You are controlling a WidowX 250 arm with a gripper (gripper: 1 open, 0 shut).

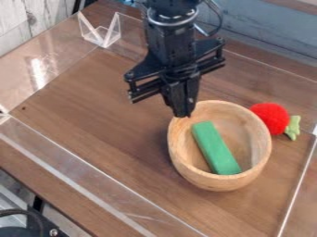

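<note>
My gripper (183, 106) points down over the upper-left rim of a light wooden bowl (247, 174); it is shut, with nothing visible between its fingers. A green rectangular block (216, 148) lies inside the bowl, angled from upper left to lower right. A red round object with a pale green top (270, 118) sits outside the bowl at its upper right.
The wooden table (99, 130) is clear to the left and in front. A clear plastic holder (100, 30) stands at the back left. Transparent edging runs along the table's left front and right side.
</note>
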